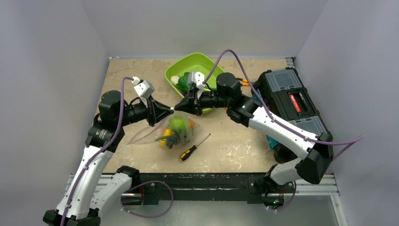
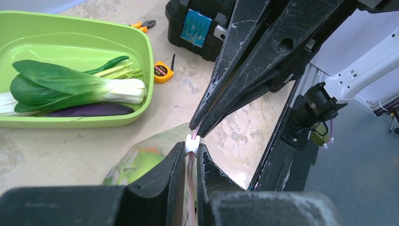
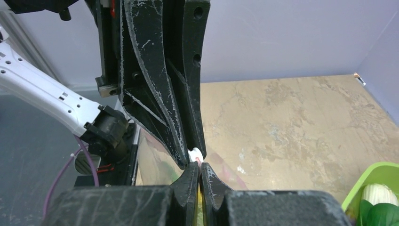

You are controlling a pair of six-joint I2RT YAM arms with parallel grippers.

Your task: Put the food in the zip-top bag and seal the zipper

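Note:
The clear bag [image 1: 142, 135] holds a green item [image 1: 178, 125], a yellow item [image 1: 166, 133], something orange and dark green produce [image 1: 173, 140]. At its top edge, my left gripper [image 1: 172, 111] is shut on the white zipper slider [image 2: 192, 144], seen between its fingers in the left wrist view. The pinkish zipper strip [image 2: 190, 181] runs down below the slider. Just beyond, my right gripper [image 1: 176, 109] is shut on the strip's thin end, which shows at its fingertips [image 2: 203, 130]. In the right wrist view the slider [image 3: 196, 154] sits right at the right gripper's tips.
A green basket [image 1: 201, 60] with leafy vegetables and an eggplant stands behind the grippers. A screwdriver [image 1: 189, 152] lies right of the bag. The black toolbox [image 1: 294, 101], a tape measure [image 2: 163, 72] and pliers [image 2: 143, 25] are to the right.

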